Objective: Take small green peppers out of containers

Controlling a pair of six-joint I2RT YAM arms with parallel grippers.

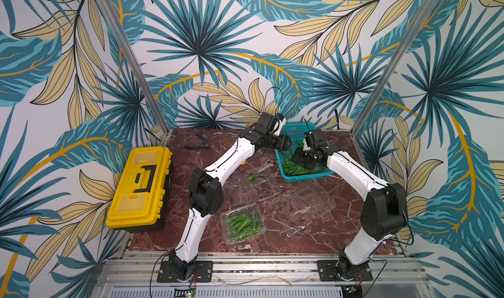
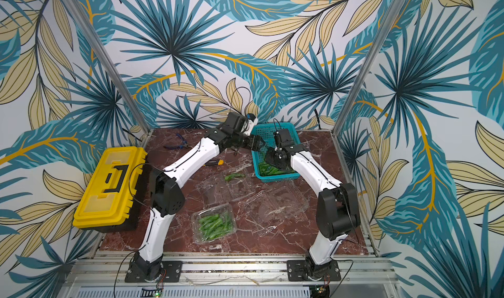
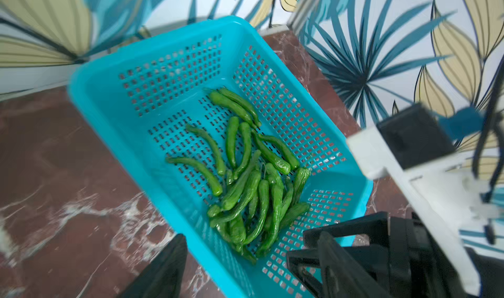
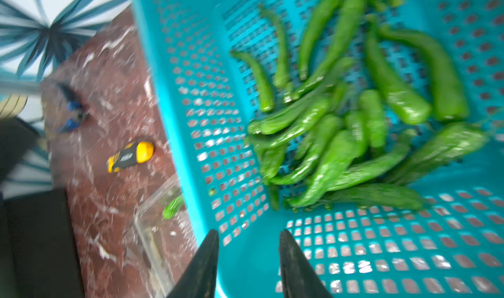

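Many green peppers lie in the teal basket at the back right. My left gripper hangs above the basket, part open, with no pepper seen between its blurred fingers. My right gripper is over the basket's right part, part open and empty. A clear container of peppers stands at the front centre. One more pepper lies in another clear container behind it.
Empty clear plastic containers lie at the front right. A yellow toolbox stands at the left. Pliers and a yellow-black tool lie toward the back.
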